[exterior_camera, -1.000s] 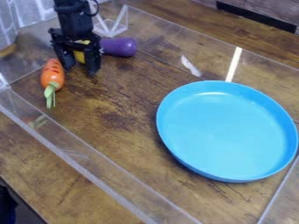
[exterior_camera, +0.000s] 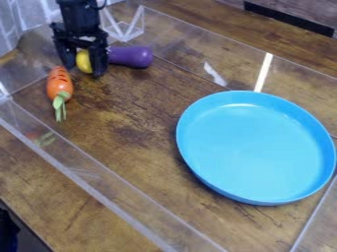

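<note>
My black gripper is low at the upper left, open, its fingers around a yellow object that it partly hides. Just right of that lies a purple eggplant. An orange carrot with green top lies below and to the left of the gripper.
A large blue plate occupies the right side. The wooden surface is bare in the middle and lower left. Clear plastic edges run along the sides, and a white strip lies at the upper right.
The gripper has shifted slightly to the left over the last second, and more of the yellow object shows. The carrot has turned slightly, its green top shifting to the right, and the plate looks unmoved.
</note>
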